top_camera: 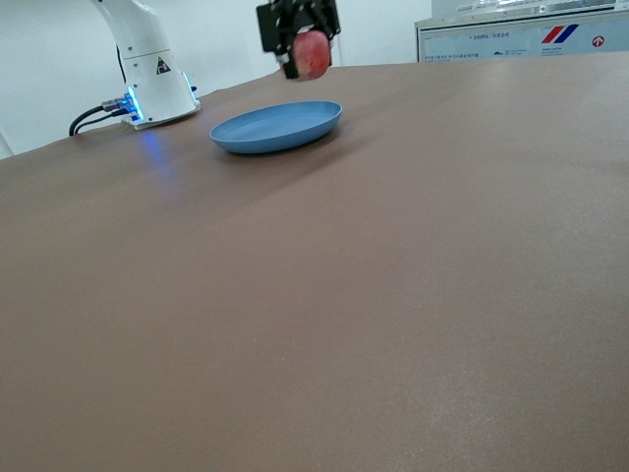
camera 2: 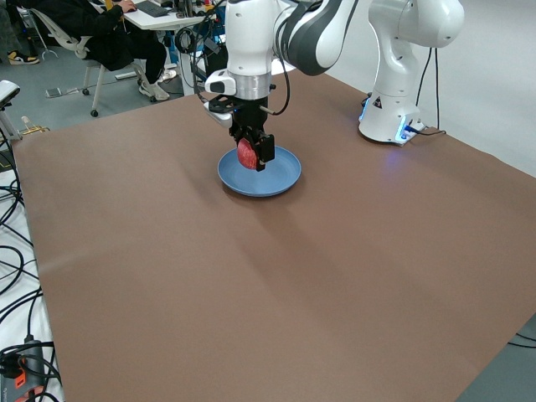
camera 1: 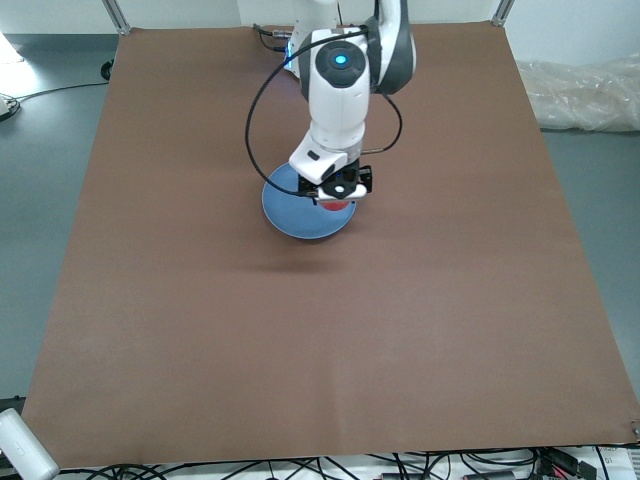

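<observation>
My gripper [top_camera: 297, 54] hangs over a blue plate [top_camera: 275, 138], shut on a red, rounded apple-like fruit [top_camera: 312, 57]. The fruit is held above the plate, clear of it in the top view. In the right view the fruit [camera 2: 247, 156] shows at the gripper's lower side, over the plate [camera 2: 260, 183]. In the left view the gripper [camera 1: 334, 190] covers much of the plate [camera 1: 300, 218], and only a sliver of red [camera 1: 336, 206] shows beneath it.
The brown table [camera 1: 320, 340] is otherwise bare. The arm's white base [camera 2: 387, 117] stands at the back edge. Cables and equipment [camera 2: 25, 368] run along the outer edge, off the tabletop.
</observation>
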